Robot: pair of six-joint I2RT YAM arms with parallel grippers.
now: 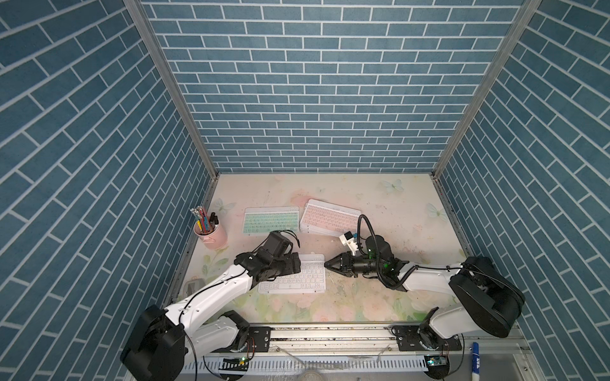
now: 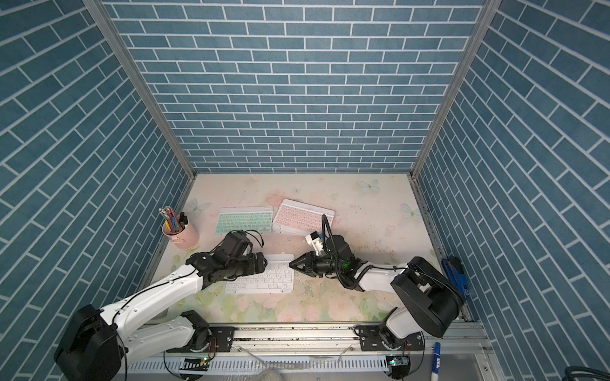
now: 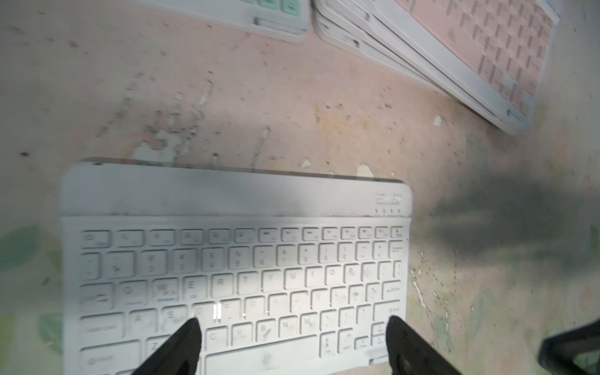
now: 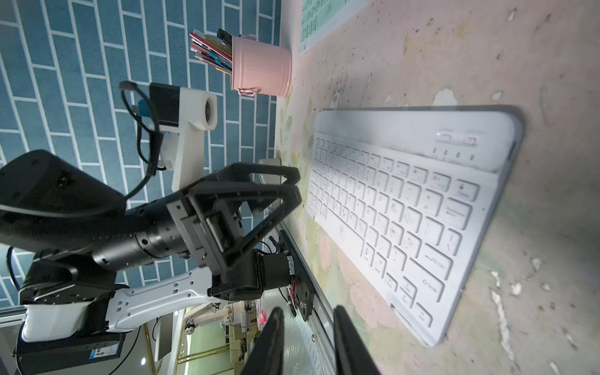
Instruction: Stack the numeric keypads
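Note:
A white keyboard (image 3: 250,193) lies face up on the table's front half; in the top left view its long side (image 1: 311,279) runs roughly level. My left gripper (image 1: 296,263) hovers over it, fingers (image 3: 178,350) wide apart and holding nothing. Off the keyboard's right edge is my right gripper (image 1: 331,264), its fingers (image 4: 350,340) parted by a narrow gap with nothing between. Behind, a pink keyboard (image 1: 330,217) rests slightly askew on at least one other white-edged keyboard (image 3: 350,40). The green keyboard (image 1: 271,219) lies flat just left of that stack.
A pink cup of pencils (image 1: 213,237) stands at the table's left edge. Free tabletop (image 1: 406,222) stretches along the right and back. The two grippers are close to each other over the front middle.

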